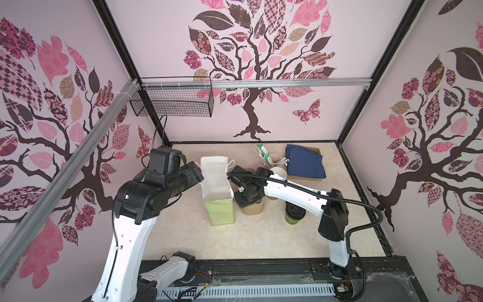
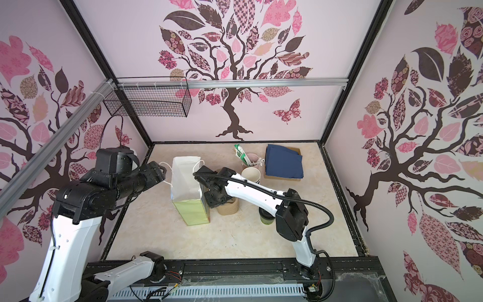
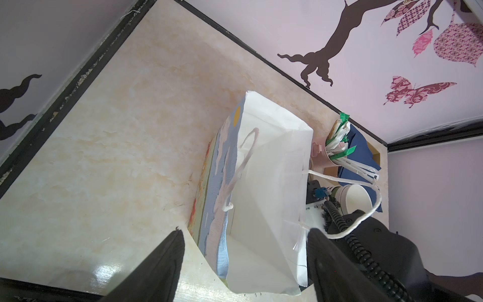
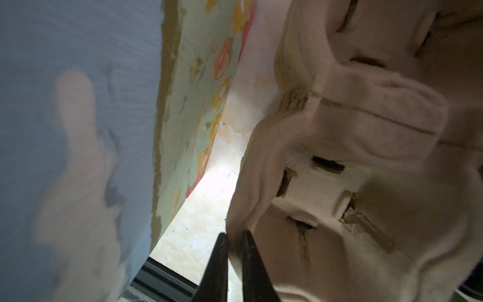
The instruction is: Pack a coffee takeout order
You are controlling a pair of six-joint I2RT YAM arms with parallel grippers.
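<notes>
An open paper bag (image 1: 218, 211), white inside and pale green on its near face, stands upright left of centre. My left gripper hangs open above it at the left, nothing between its fingers. Right of the bag is a molded cardboard cup carrier (image 4: 367, 231). My right gripper is at the carrier's left rim, its fingertips close together there; whether the rim is between them I cannot tell. A dark-lidded green cup (image 1: 294, 214) stands to the right.
Behind the carrier are an open cup (image 2: 251, 175) and a holder of stirrers (image 2: 242, 156). A box with dark blue napkins (image 2: 283, 162) is at the back right. The front and left of the table are clear. A wire basket (image 1: 171, 100) hangs above.
</notes>
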